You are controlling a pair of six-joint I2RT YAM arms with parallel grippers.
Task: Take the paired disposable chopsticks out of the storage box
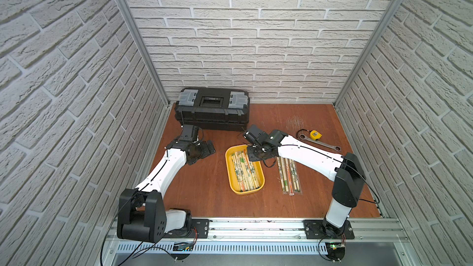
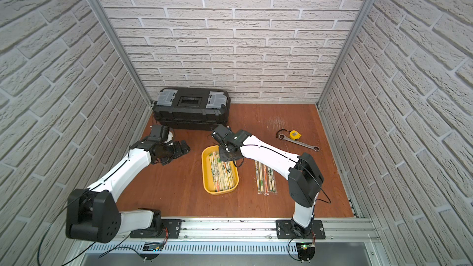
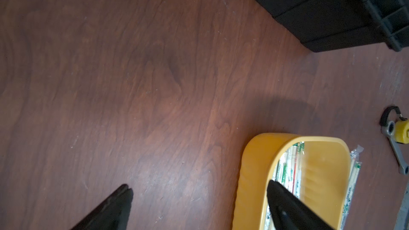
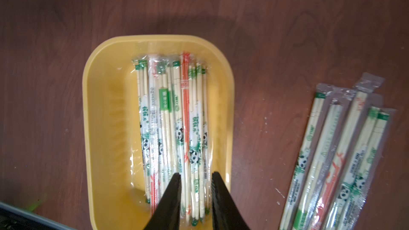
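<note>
The yellow storage box (image 4: 115,144) holds several wrapped pairs of chopsticks (image 4: 193,102), side by side, one of them with red print. Over the box's far right part, in the top left view, hangs my right gripper (image 1: 252,156). In the right wrist view its fingers (image 4: 172,200) are part open, with a gap and no wrapper gripped between them. My left gripper stands open and empty above bare table to the left of the box. Right of the box, several wrapped chopsticks (image 4: 323,161) lie in a row on the table.
A black toolbox (image 1: 211,108) stands behind the box. At the back right lie a yellow tape measure (image 1: 315,135) and a wrench (image 1: 320,142). Bare wood (image 1: 207,187) is free to the left of the box.
</note>
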